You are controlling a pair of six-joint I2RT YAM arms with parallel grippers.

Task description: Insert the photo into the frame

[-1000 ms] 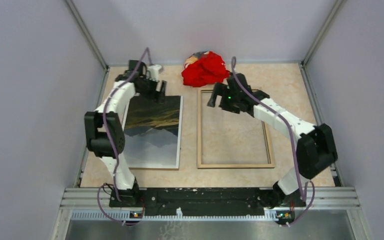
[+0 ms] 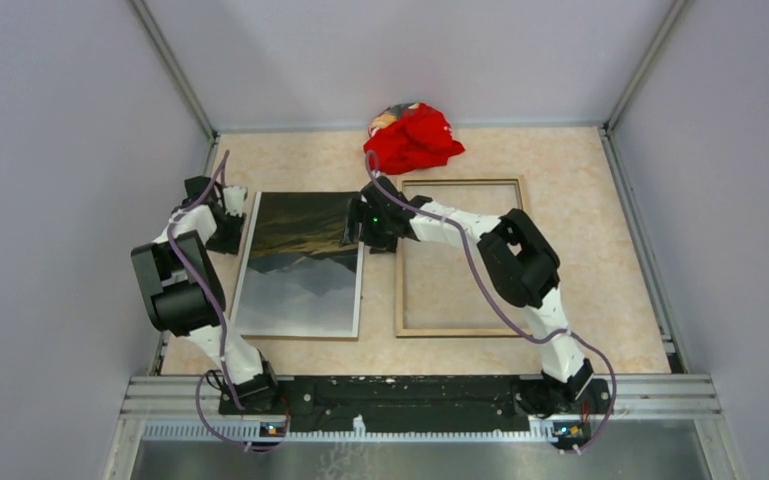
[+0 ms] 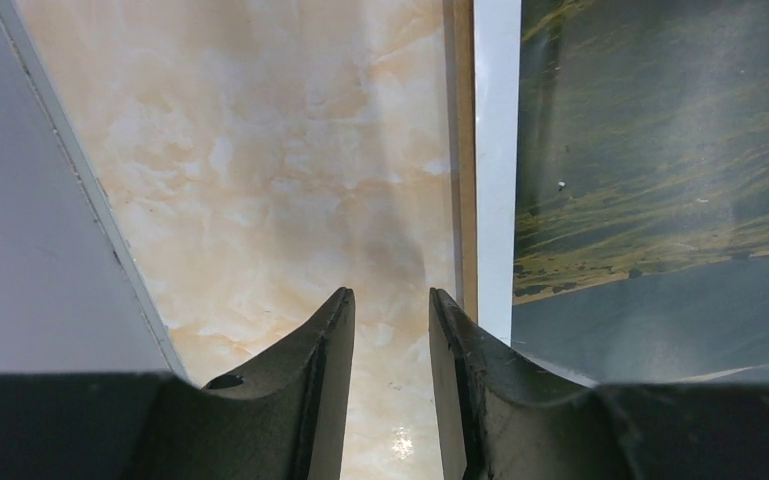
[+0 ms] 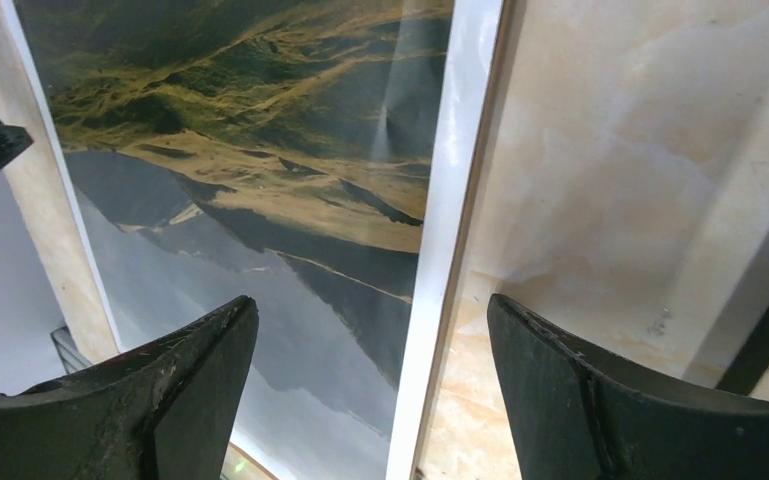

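The photo (image 2: 300,265), a dark landscape with white side borders, lies flat at the left of the table. To its right the empty wooden frame (image 2: 400,290) lies flat, partly hidden by my right arm. My left gripper is part open beside the photo's left edge (image 3: 495,180), with bare table between its fingers. One of those fingers (image 3: 450,350) appears close to that edge. My right gripper stands open above the photo's right border (image 4: 442,230), one finger over the picture and the other over the table; contact cannot be told.
A crumpled red cloth (image 2: 415,138) lies at the back of the table, behind the gap between photo and frame. Grey walls close in the table. The right side of the table (image 2: 595,220) is clear.
Both arms moved: the left gripper went left and down to the photo's left side, the right one left from over the frame to the photo's right edge. Photo and frame stayed put.
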